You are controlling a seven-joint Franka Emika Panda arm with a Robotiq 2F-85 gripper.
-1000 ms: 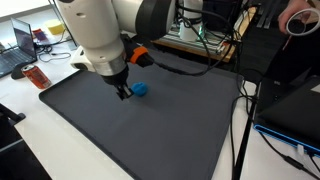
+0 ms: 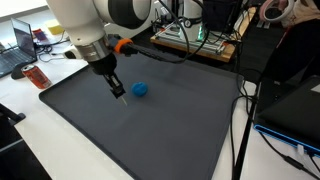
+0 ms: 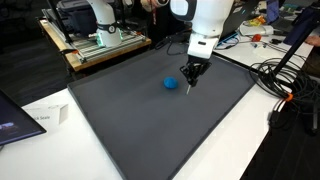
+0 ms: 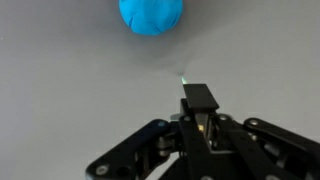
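My gripper is shut on a thin pale stick-like object, whose light greenish tip (image 4: 184,80) shows just past the fingers in the wrist view. Most of its length is hidden, and I cannot tell exactly what it is. The same slim piece (image 2: 124,98) points down from the fingers in exterior view 1, close to the dark mat. A rounded blue object (image 2: 139,89), perhaps cloth or a bowl, lies on the mat beside the gripper, apart from it. It appears as a blue shape (image 4: 151,14) at the top of the wrist view.
The dark grey mat (image 2: 160,125) is broad and mostly bare. An orange-red can (image 2: 37,76) stands beyond its left edge in exterior view 1. Black cables (image 3: 285,85) run along the mat's right side in exterior view 2.
The arm has shifted left in exterior view 1, away from the blue object, which has stayed put. The pale slim piece at the fingers is now plainer to see.
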